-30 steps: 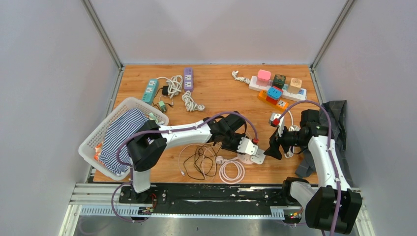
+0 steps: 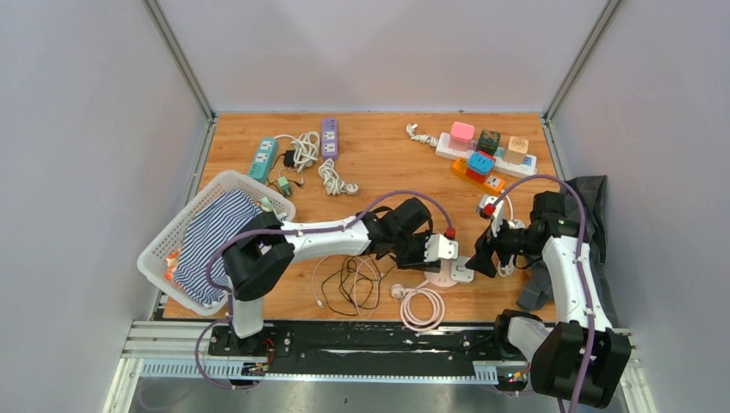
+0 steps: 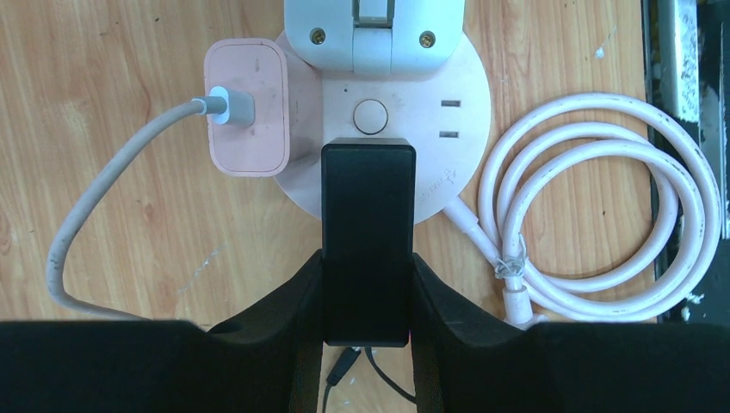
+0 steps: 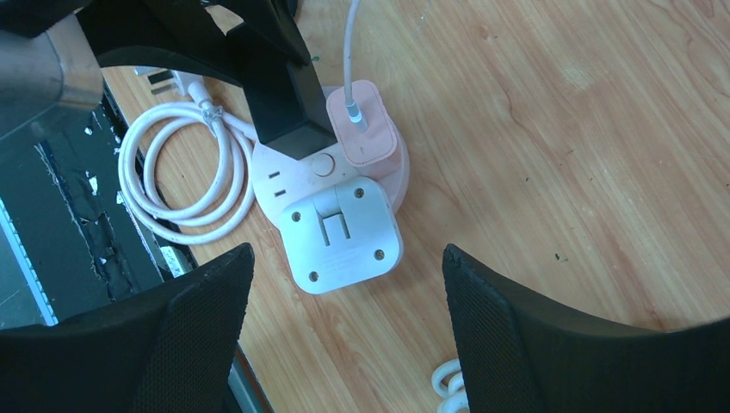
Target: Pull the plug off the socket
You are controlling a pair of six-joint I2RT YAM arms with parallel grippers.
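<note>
A round pale-pink socket (image 3: 469,95) lies on the table between my two arms. Upright against it in the left wrist view is a black adapter block (image 3: 368,241), with my left gripper shut on it. The block overlaps the disc's near edge; whether its prongs are in the socket is hidden. Also on the socket are a pink charger (image 3: 247,142) with a grey cable and a whitish square plug (image 4: 344,245). My right gripper stands open, its fingertips spread wide either side of the square plug, nothing between them.
The socket's white cord (image 3: 603,103) is coiled beside it, near the table's front edge. Thin cables (image 2: 353,280) tangle under the left arm. Power strips (image 2: 330,138) lie farther back, and a white basket (image 2: 155,249) stands far left.
The socket, with its coiled cord, has shifted to the right and turned slightly. My left gripper has moved a little right with it. The right arm has moved only slightly.
</note>
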